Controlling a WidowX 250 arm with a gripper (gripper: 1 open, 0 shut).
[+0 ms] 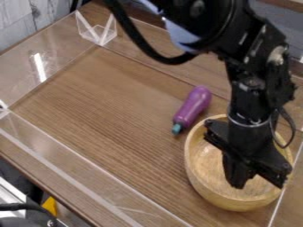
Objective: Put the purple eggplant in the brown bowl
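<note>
The purple eggplant (193, 105) lies on the wooden table outside the bowl, near its upper left rim, with its teal stem end toward the viewer. At the right stands the brown bowl (204, 177), a light tan in color. My gripper (260, 181) hangs over the bowl's inside and covers much of its right part. Its two fingertips show dark and pointed low over the bowl, and no object is visible at them. How far apart the fingers stand is hard to make out.
Bare table (95, 111) stretches to the left of the eggplant. A clear wire-like stand (97, 28) is at the far left corner. Transparent walls edge the table, and a dark cable (30, 209) runs at the lower left.
</note>
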